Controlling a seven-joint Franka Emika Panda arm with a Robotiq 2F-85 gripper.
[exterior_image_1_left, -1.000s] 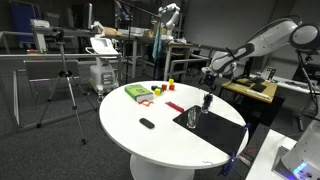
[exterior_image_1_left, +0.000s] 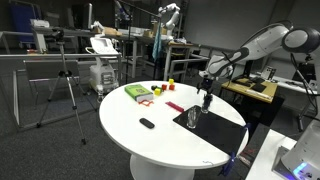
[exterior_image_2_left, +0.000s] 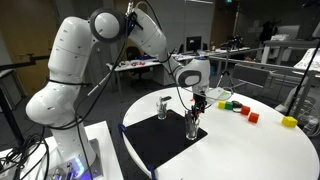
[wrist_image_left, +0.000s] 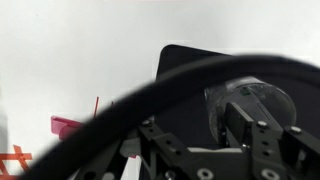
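A clear glass holding something dark (exterior_image_2_left: 192, 125) stands on the black mat, close below my gripper (exterior_image_2_left: 197, 104). In the wrist view the transparent glass (wrist_image_left: 262, 100) appears behind and around one finger (wrist_image_left: 240, 125), while the other finger sits apart to the left. A gap shows between the fingers, and I see nothing clamped there. Whether a finger touches the glass or reaches inside it I cannot tell. Another clear glass (exterior_image_1_left: 192, 118) stands on the mat, away from the gripper.
The black mat (exterior_image_1_left: 220, 132) lies on a round white table (exterior_image_1_left: 120, 125). A green book (exterior_image_1_left: 137, 92), red and yellow blocks (exterior_image_2_left: 252, 117), a red item (exterior_image_1_left: 175, 107) and a dark object (exterior_image_1_left: 147, 123) lie around it. Much of the table is bare.
The arm has come down toward the dark-filled glass, its gripper now lower over the mat's far side in exterior view 1. The table objects look unmoved.
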